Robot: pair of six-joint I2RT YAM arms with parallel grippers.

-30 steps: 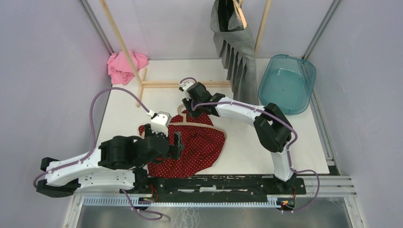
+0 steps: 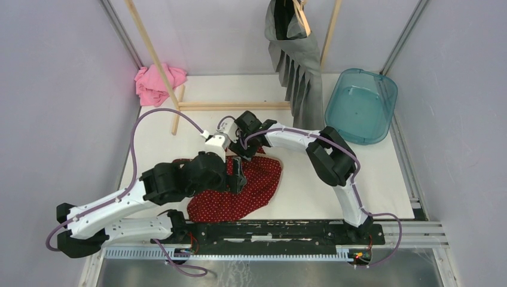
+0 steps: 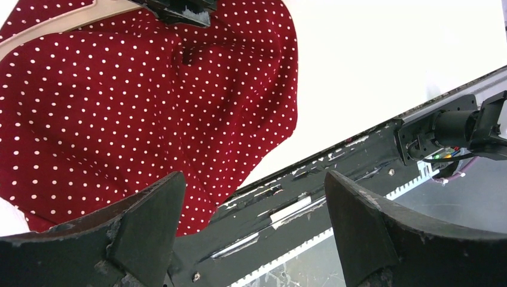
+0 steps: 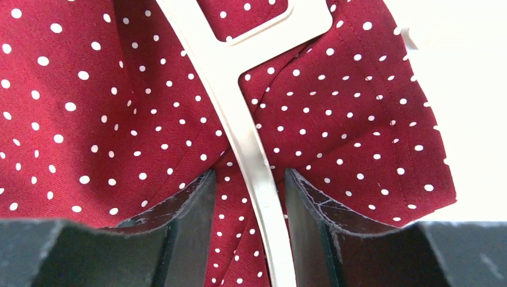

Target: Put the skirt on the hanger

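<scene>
The dark red skirt with white dots (image 2: 254, 182) lies spread on the white table, partly covered by the arms. Across it rests a beige hanger (image 4: 236, 113); in the right wrist view its bar runs between the fingers of my right gripper, which is open around it. My left gripper is open above the skirt's front part, nothing between its fingers. In the left wrist view, the hanger (image 3: 75, 19) shows at upper left, with a dark fingertip of the right gripper over it. The hanger's hook is hidden from above.
A wooden rack frame (image 2: 236, 106) stands at the back, a grey garment (image 2: 308, 78) hanging from it. Pink cloth (image 2: 156, 84) lies back left, and an empty teal bin (image 2: 362, 107) sits back right. The table's front right side is clear.
My right gripper has come down and forward over the hanger, covering its hook. The left gripper has moved right over the skirt. The skirt's right edge has shifted slightly left.
</scene>
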